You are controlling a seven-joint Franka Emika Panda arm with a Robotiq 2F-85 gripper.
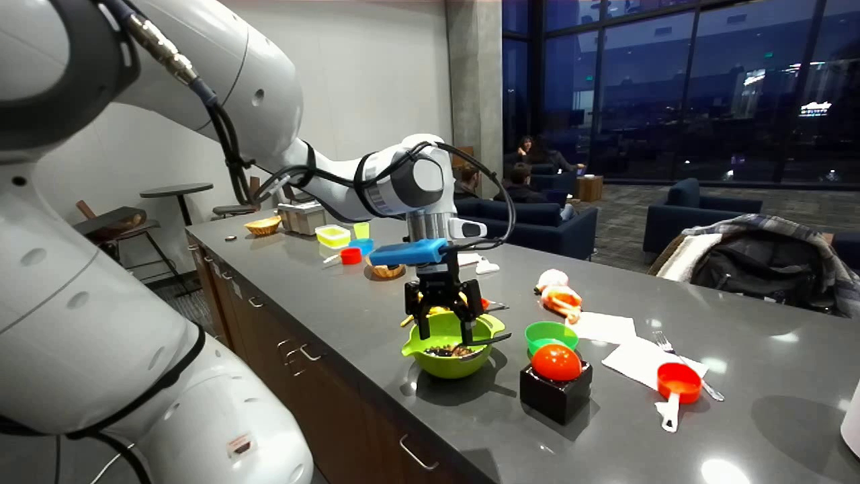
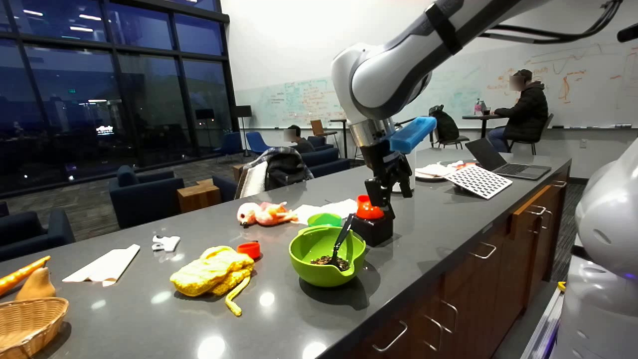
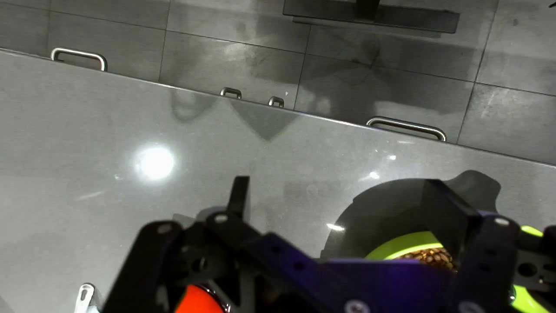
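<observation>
My gripper [image 1: 443,335] stands open, its black fingers apart with nothing between them. In exterior view 1 it appears in front of a green bowl [image 1: 447,367] on the grey counter. The bowl holds brown beans [image 2: 330,261], and a black-handled utensil [image 2: 343,239] leans out over its rim. From the wrist view, the bowl [image 3: 404,245] shows only partly, behind the right finger. A black box [image 1: 556,391] with a red rounded object [image 1: 557,362] on top sits beside the bowl. In the wrist view that red object [image 3: 200,300] is mostly covered by the gripper body.
A smaller green bowl [image 1: 551,335] stands behind the box. A yellow cloth-like bundle [image 2: 212,272] lies near the bowl, and a pink plush toy [image 2: 266,213] farther back. A red measuring cup [image 1: 678,382] and a fork [image 1: 685,363] rest to the right. Bare counter runs along the front edge.
</observation>
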